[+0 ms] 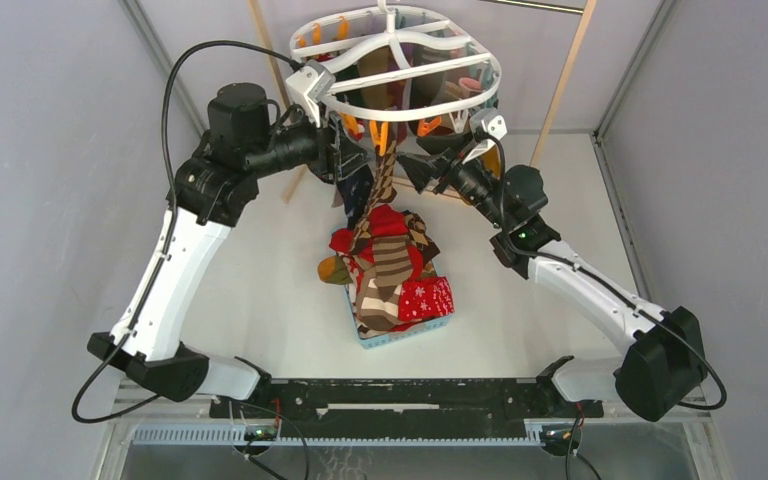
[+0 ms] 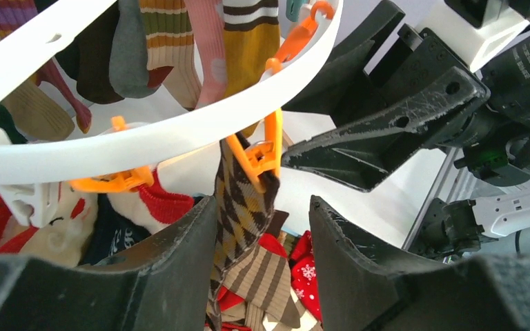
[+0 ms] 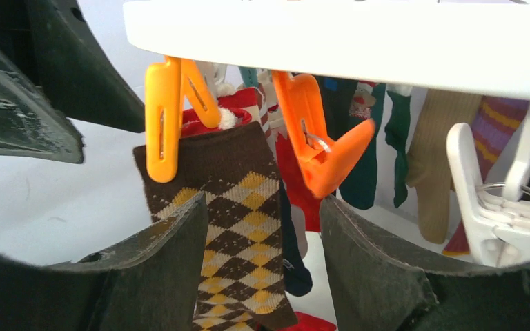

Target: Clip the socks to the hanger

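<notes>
A brown and yellow argyle sock (image 3: pixel 245 238) hangs by its cuff from an orange clip (image 3: pixel 163 121) on the white oval hanger (image 1: pixel 396 118). In the left wrist view the same sock (image 2: pixel 238 207) drops below its clip (image 2: pixel 266 148). My left gripper (image 1: pixel 355 158) stands left of it, fingers (image 2: pixel 186 241) apart with nothing between them. Right of the sock, my right gripper (image 1: pixel 410 172) is also open and empty, its fingers (image 3: pixel 179 241) spread. A second orange clip (image 3: pixel 321 148) hangs beside the sock with no sock visible in it.
Many clipped socks hang around the ring, among them a mustard one (image 2: pixel 250 55). A blue basket (image 1: pixel 405 338) piled with socks stands below on the white table. Open table lies either side. A white clip (image 3: pixel 500 200) hangs nearby.
</notes>
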